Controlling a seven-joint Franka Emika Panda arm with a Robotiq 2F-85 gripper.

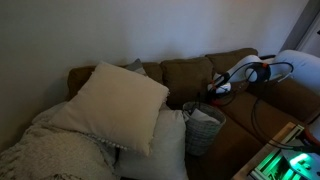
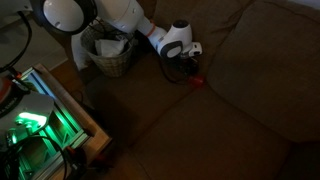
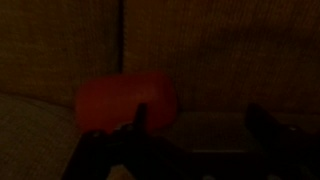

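Note:
A red object (image 3: 120, 101) with rounded corners rests on the brown couch, against the backrest, in the wrist view. In exterior view 2 the same red object (image 2: 198, 80) shows as a small patch just beyond the fingers. My gripper is open, its two dark fingertips well apart. The left finger (image 3: 140, 117) overlaps the lower right part of the red object in that view, while the right one is over bare couch. I see nothing held. Exterior view 2 has the gripper (image 2: 190, 70) low over the seat; whether it touches the red object I cannot tell.
A woven basket (image 2: 113, 66) with pale cloth inside stands on the couch beside the arm. Large white pillows (image 1: 118, 105) and a blanket fill the couch's other end. The couch seat (image 2: 200, 130) in front of the gripper is clear. Lighting is dim.

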